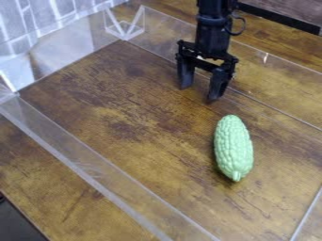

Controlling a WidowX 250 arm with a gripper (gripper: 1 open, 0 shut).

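Note:
My black gripper [201, 77] is at the top middle of the camera view, open, its two fingers low over the wooden surface near the back wall of a clear tray. Whether anything lies between or behind the fingers is hard to tell. A pale green, bumpy bitter melon [233, 148] lies lengthwise at the right of the surface, in front of the gripper and apart from it.
Clear plastic walls [94, 165] edge the wooden work surface [113, 104]. A light patterned cloth [94, 14] is at the top left. The middle and left of the surface are clear.

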